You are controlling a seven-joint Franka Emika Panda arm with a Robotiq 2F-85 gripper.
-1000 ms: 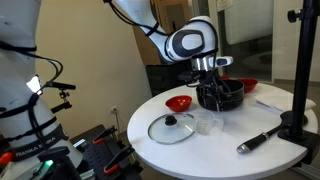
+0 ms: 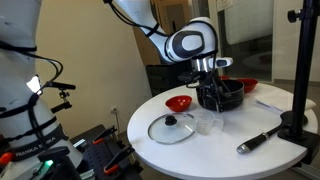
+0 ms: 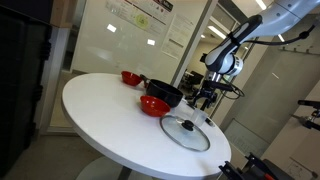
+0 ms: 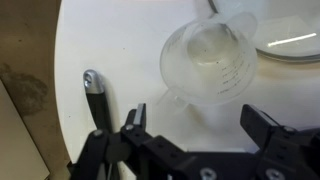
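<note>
My gripper stands open, its two dark fingers far apart at the bottom of the wrist view. A clear measuring cup [image 4: 208, 62] lies ahead of them on the white table, its pale handle pointing back toward the gap. Nothing is gripped. In exterior view 1 the cup [image 2: 208, 123] is right of the glass lid, with my gripper above it; the fingertips are hard to make out against the black pot [image 2: 232, 100]. Exterior view 2 shows the cup [image 3: 200, 118] small, beyond the lid.
A glass lid [image 2: 160, 132] with a black knob lies left of the cup. A black-handled utensil [image 2: 258, 140] is to the right. Red bowls [image 2: 179, 103] [image 3: 131, 77] stand near the pot. The table's front [image 2: 190, 160] is clear. A black post [image 2: 300, 75] rises at the right.
</note>
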